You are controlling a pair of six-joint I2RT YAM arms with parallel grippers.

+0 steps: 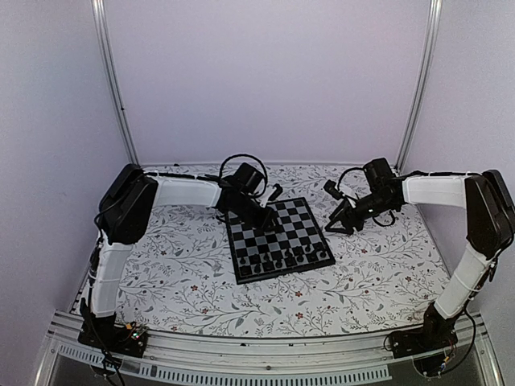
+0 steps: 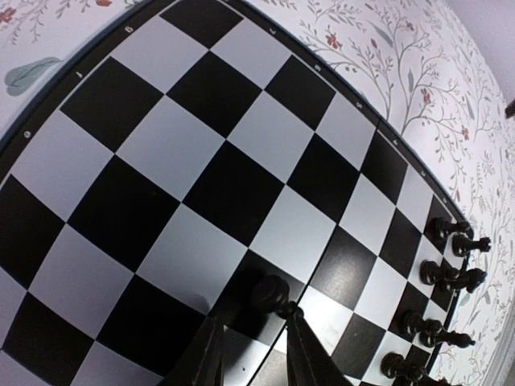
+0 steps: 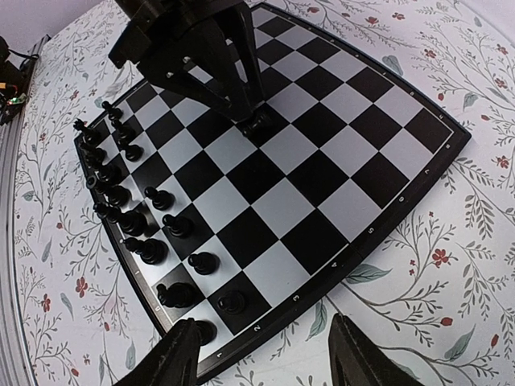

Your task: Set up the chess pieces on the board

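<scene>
The black-and-white chessboard (image 1: 294, 217) lies mid-table. Along its near edge stand dark chess pieces in two rows (image 3: 145, 249), including a pawn (image 3: 232, 302) near the corner. A lone dark piece (image 2: 271, 294) is on a dark square farther in, by the fingertips of my left gripper; whether it stands quite upright I cannot tell. Those fingers are apart and reach low over the board, with the piece not gripped. Beyond the board's right edge hovers my right gripper, its fingers (image 3: 187, 342) wide apart and nothing between them.
Floral cloth (image 1: 378, 281) covers the table, bare to the right and in front of the board. The left arm (image 1: 189, 191) crosses over the board's left part and hides some squares. Most middle and far squares are empty.
</scene>
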